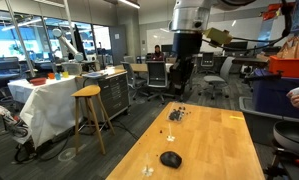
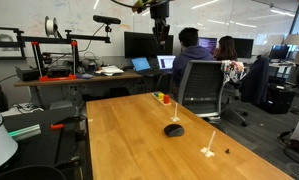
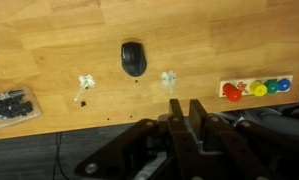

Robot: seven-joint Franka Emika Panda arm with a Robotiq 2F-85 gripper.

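Observation:
My gripper (image 1: 179, 83) hangs high above the wooden table (image 1: 204, 145), its fingers parted with nothing seen between them. In the wrist view the gripper shows at the bottom edge, over the table's border. A black mouse-shaped object (image 3: 133, 58) lies flat on the wood, well apart from the fingers; in exterior view 1 this black object (image 1: 170, 159) sits toward the near side. Two small white pieces lie to either side of it: one white piece (image 3: 86, 81) at left, another white piece (image 3: 168, 78) at right.
A block with coloured knobs (image 3: 257, 88) stands at the table's edge. A cluster of small dark parts (image 3: 11, 104) lies at the opposite end. An office chair (image 2: 200, 90) stands close to the table. Much of the tabletop is clear.

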